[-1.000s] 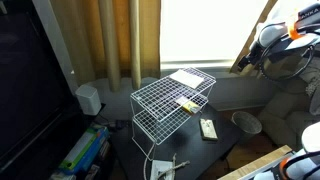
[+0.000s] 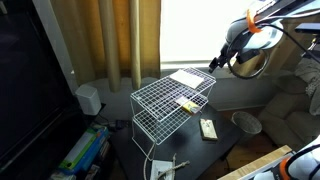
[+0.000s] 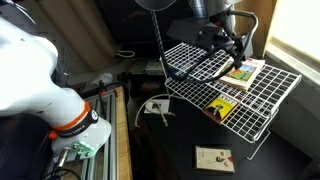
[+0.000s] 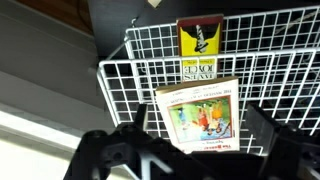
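Note:
A two-tier white wire rack (image 2: pixel 148 98) stands on a dark table. On its upper tier lies a pale-edged book (image 4: pixel 205 115) with a colourful picture on its cover; the same book (image 3: pixel 243 72) shows partly behind the arm in exterior view 2. My gripper is open above this book, its dark fingers spread to either side, with nothing held between them. A yellow and red book (image 3: pixel 222 106) lies lower in the rack. Between these two, the wrist view shows a white and yellow strip with lettering (image 4: pixel 198 68).
A light-coloured card or book (image 3: pixel 214 160) lies flat on the dark table beside the rack. A cable and a white item (image 3: pixel 158 106) lie near the other side. A wire basket (image 2: pixel 246 122) stands beyond the table.
The arm and gripper have swung left in exterior view 1, from the far right edge to near the upper tier of the rack. The rack and books have not moved.

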